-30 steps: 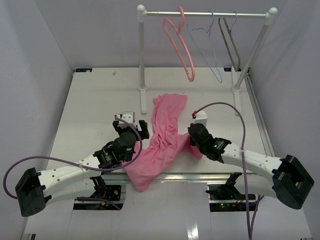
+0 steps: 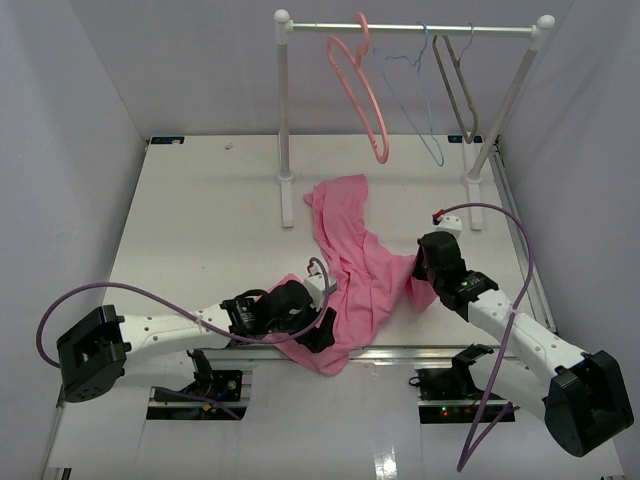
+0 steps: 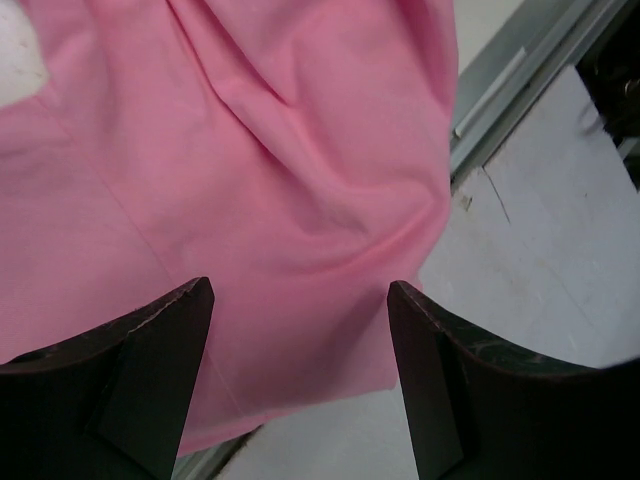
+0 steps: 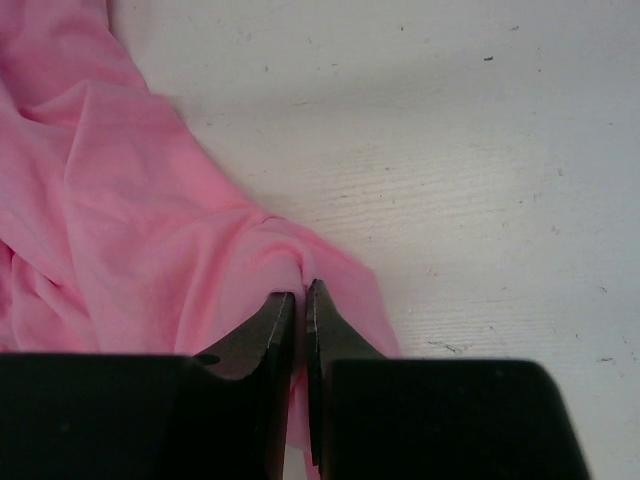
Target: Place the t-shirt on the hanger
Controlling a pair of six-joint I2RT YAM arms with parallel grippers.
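Note:
The pink t-shirt [image 2: 350,270] lies crumpled on the white table, its lower part hanging over the front edge. My left gripper [image 2: 320,325] is over that lower part; in the left wrist view it stands open, fingers apart above the cloth [image 3: 250,200]. My right gripper [image 2: 422,262] is shut on the shirt's right part, a raised fold pinched between its fingers in the right wrist view [image 4: 305,300].
A white rack [image 2: 410,30] at the back holds a pink hanger [image 2: 370,110], a blue wire hanger [image 2: 430,140] and a grey hanger [image 2: 465,110]. Bare table [image 2: 190,210] lies at the left.
The right gripper has moved right, dragging the shirt with it. The left gripper has moved right and toward the front edge over the cloth.

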